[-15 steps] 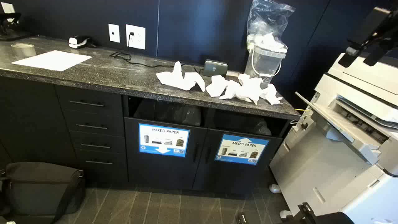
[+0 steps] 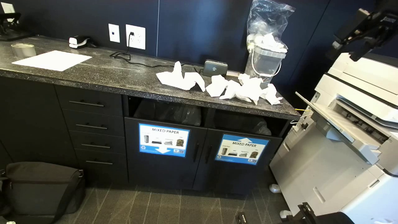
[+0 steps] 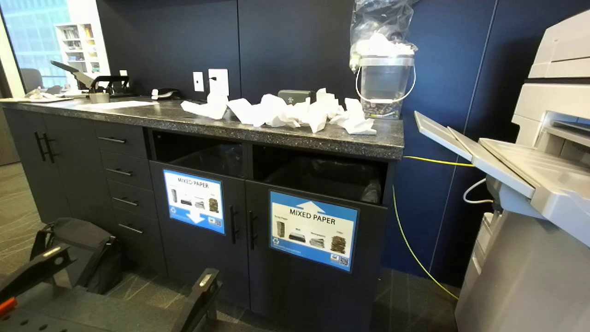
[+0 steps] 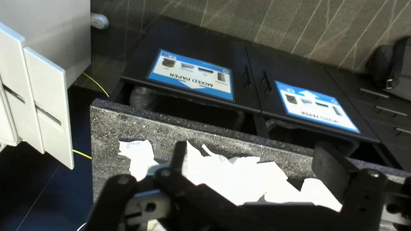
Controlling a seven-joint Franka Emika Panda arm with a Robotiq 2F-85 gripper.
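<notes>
Several crumpled white papers [image 2: 246, 89] lie in a loose row on the dark speckled counter [image 2: 112, 76], near its right end. My gripper [image 2: 346, 52] is held up at the upper right, over the printer side and apart from the papers. In the wrist view, the gripper shows its two dark fingers [image 4: 332, 169] spread wide, with nothing held. Crumpled paper [image 4: 231, 175] appears beyond and between them, partly covered by the gripper's body. In exterior view 2 the papers [image 3: 276, 110] are plain, and the gripper is out of sight.
A clear bucket [image 2: 265, 61] with a stuffed plastic bag stands behind the papers, beside a small dark box [image 2: 215, 68]. Two open bin slots [image 3: 318, 171] sit below the counter's edge. A printer [image 2: 317, 164] fills the right. A flat white sheet [image 2: 54, 60] lies left.
In exterior view 1 my gripper has shifted left, toward the counter. The papers and everything on the counter stay where they were.
</notes>
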